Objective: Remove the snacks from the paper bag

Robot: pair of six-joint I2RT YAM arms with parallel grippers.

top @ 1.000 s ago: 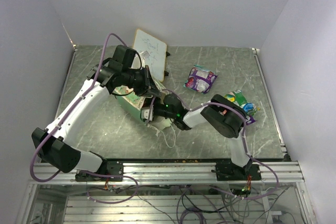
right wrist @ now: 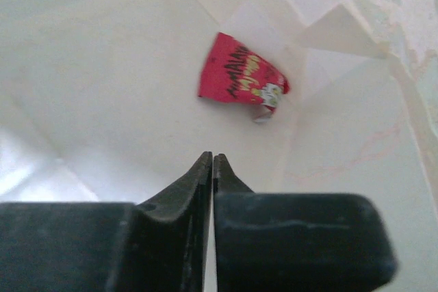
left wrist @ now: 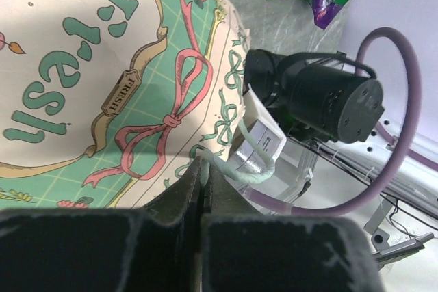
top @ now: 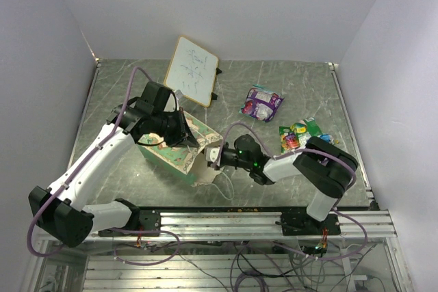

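Observation:
The green-and-cream paper bag (top: 171,155) lies on its side, mouth toward the right; its printed face (left wrist: 82,80) fills much of the left wrist view. My left gripper (top: 194,143) is shut on the bag's pale cord handle at the mouth's upper edge. My right gripper (top: 211,157) is at the opening, shut with nothing visible between its fingers. In the right wrist view, a small red snack packet (right wrist: 239,73) lies inside the white interior, ahead of my right gripper.
A purple snack bag (top: 262,104) lies at the back right, and several colourful snack packets (top: 301,135) lie on the right of the grey table. A whiteboard (top: 191,70) stands behind the paper bag.
My right gripper closed inside the paper bag but didn't get hold of the small red snack packet. My right arm has drawn back rightward and toward the front from deeper at the bag's mouth. My left gripper has moved lower, with the bag's upper edge following.

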